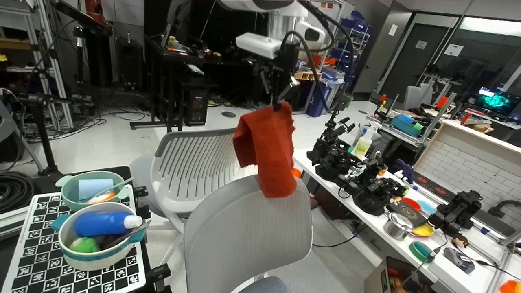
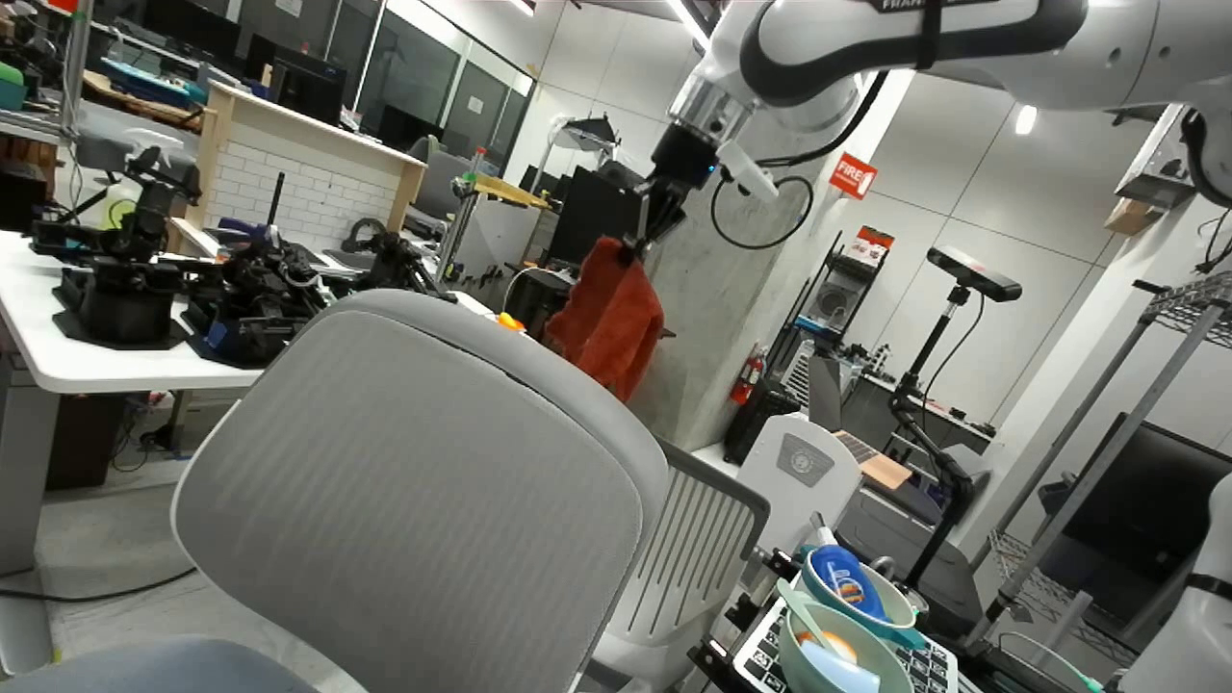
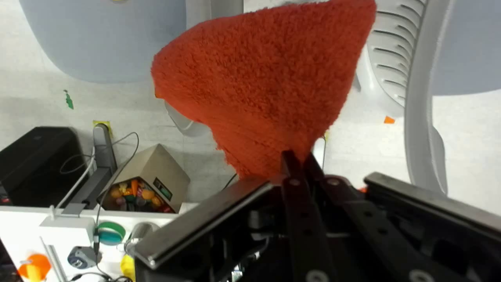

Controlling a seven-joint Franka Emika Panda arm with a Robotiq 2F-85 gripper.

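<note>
A red-orange cloth hangs from my gripper, which is shut on one part of it. In exterior view 1 its lower end overlaps the top of the grey chair's backrest; whether it touches is hard to tell there. The second exterior view shows the cloth suspended above and behind the backrest's upper edge, its bottom partly hidden by it. From the wrist, the cloth spreads out from the closed fingertips over the floor and chairs.
A second grey chair with a slatted back stands close by. Two bowls of items, one pale green and one white, sit on a checkered board at the left. A white table with black devices runs along the right.
</note>
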